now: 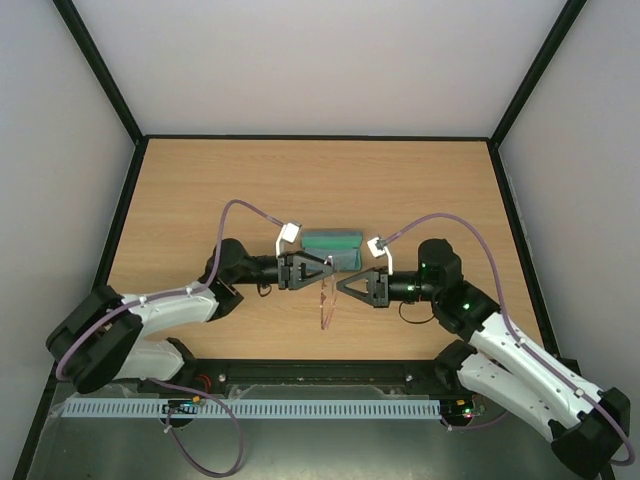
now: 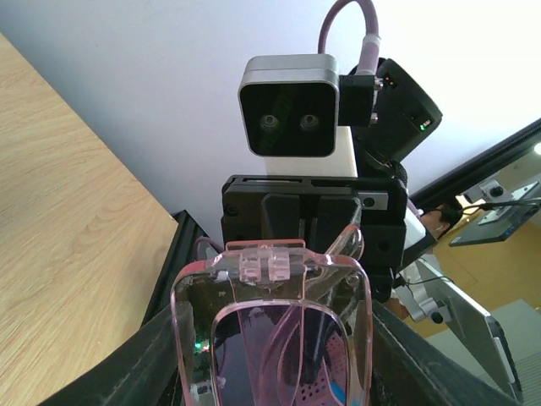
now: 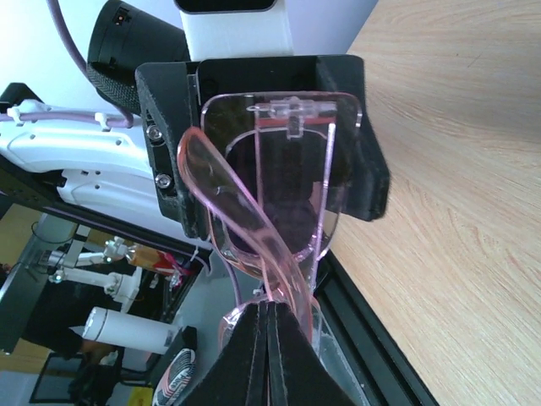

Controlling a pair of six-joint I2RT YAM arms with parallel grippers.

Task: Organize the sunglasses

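Clear pink-rimmed sunglasses (image 1: pixel 326 305) hang in the air, with my left gripper (image 1: pixel 329 267) shut on them near their upper end. In the left wrist view, one lens and frame of the sunglasses (image 2: pixel 273 254) face the camera. The right wrist view shows the sunglasses (image 3: pixel 275 182) with a temple arm crossing the lens at a slant. My right gripper (image 1: pixel 341 285) is shut, its fingertips close beside the sunglasses; whether they touch is hard to tell. Behind the grippers lies an open green case (image 1: pixel 332 240) on the table.
The wooden table (image 1: pixel 230 175) is bare at the back and along both sides. Both grippers are close together over the middle, leaving little room between them. A dark frame edge (image 1: pixel 300 368) runs along the front.
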